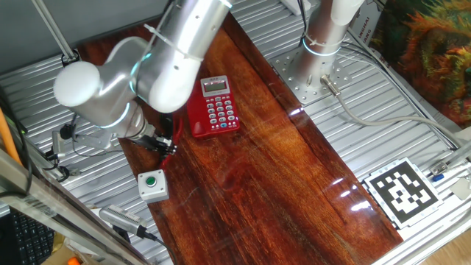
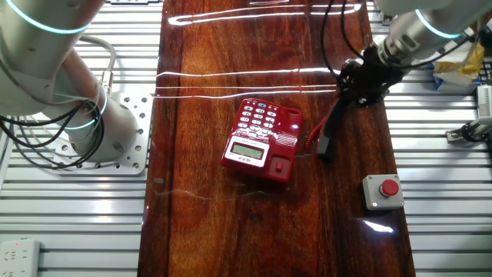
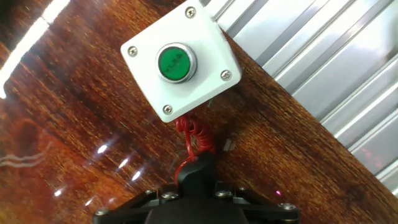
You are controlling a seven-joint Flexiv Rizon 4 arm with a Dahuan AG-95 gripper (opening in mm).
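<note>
In exterior view 1 the red telephone base lies on the dark wooden board with its keypad up; the arm covers its left side. My gripper is shut on a black handset, seen end-on in the wrist view. From the side, in exterior view 2, the handset slants down from my gripper beside the base, its low end close to the board. Whether it touches cannot be told. A red coiled cord runs from the handset toward the white box, then loops back toward the telephone base.
A white box with a green button stands at the board's edge near my gripper. Another box with a red button sits on the same edge. A marker board lies off the opposite side. Much of the board is bare.
</note>
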